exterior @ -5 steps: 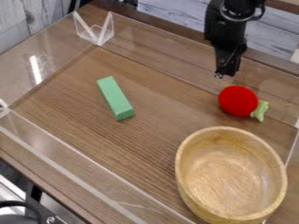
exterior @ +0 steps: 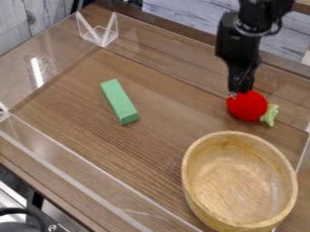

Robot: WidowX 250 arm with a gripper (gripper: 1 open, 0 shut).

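The gripper (exterior: pixel 237 83) hangs from the top right, just above and left of a red round object (exterior: pixel 247 107) with a green top at its right. Whether its fingers grip anything is hard to tell; the red object lies on the wooden surface. A green block (exterior: pixel 119 101) lies at the left, and a large wooden bowl (exterior: pixel 238 217) is at the bottom right.
A clear wire-like holder (exterior: pixel 100 27) stands at the upper left. The middle of the wooden surface (exterior: pixel 158 145) is clear. Pale walls edge the back and upper left.
The gripper went down toward the red object over the last second. The red object looks in much the same place.
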